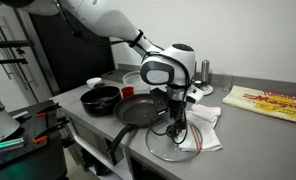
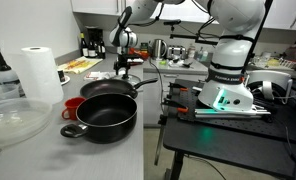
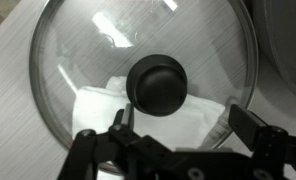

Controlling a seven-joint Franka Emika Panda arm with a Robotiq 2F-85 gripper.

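Note:
A clear glass lid [image 1: 164,150] with a metal rim and a black knob [image 3: 157,84] lies on the counter, partly over a white cloth [image 3: 178,129]. In exterior view 1 my gripper [image 1: 175,126] is low over the lid, close to the knob. From the wrist, the knob appears just ahead of the space between my widely parted fingers. My gripper is open and holds nothing. Whether a finger touches the lid cannot be told.
A black frying pan [image 1: 139,109] stands left of the lid, its handle [image 1: 122,137] reaching over the counter's front. Farther left are a black pot [image 1: 100,103] and red cup [image 1: 127,92]. A yellow-brown packet [image 1: 263,99] lies at the back right; bare counter [image 1: 258,145] stretches right.

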